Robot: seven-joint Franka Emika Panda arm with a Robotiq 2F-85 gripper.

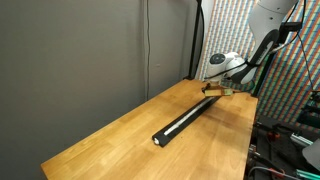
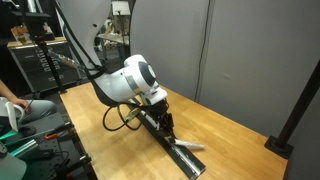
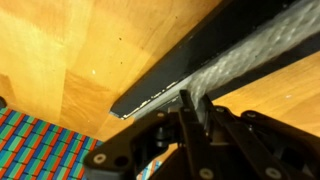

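A long black bar-like piece (image 1: pixel 160 135) lies on the wooden table, with a pale strip (image 1: pixel 186 121) running along its top. In the wrist view the strip (image 3: pixel 262 50) looks grey-white and woven, and it runs from the upper right down to my gripper. The fingers are shut on it, close above the black piece (image 3: pixel 165 80). From the second exterior side, the black piece (image 2: pixel 188 163) and pale strip (image 2: pixel 190 146) show in front of the arm; the fingertips are mostly hidden there.
Bare wooden table (image 1: pixel 95 150) spreads out to the left of the black piece. A grey wall panel (image 1: pixel 75 70) stands along the back. Beyond the table edge a colourful striped mat (image 3: pixel 32 145) shows.
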